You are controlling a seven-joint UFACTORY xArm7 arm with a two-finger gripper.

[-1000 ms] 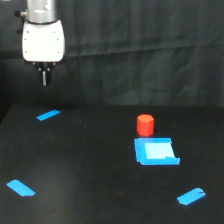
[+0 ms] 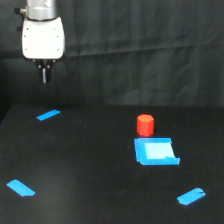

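High at the upper left hangs my gripper [image 2: 44, 74], well above the table and far from the objects. Its dark fingers stand close together. Right of the middle, a red block [image 2: 145, 125] rests on the black table. Just in front of it lies a white square with a blue border [image 2: 158, 151], and the block is outside that border.
Strips of blue tape lie at the back left [image 2: 48, 115], front left [image 2: 20, 188] and front right [image 2: 191, 196]. Dark cloth hangs behind the table. Most of the black surface is bare.
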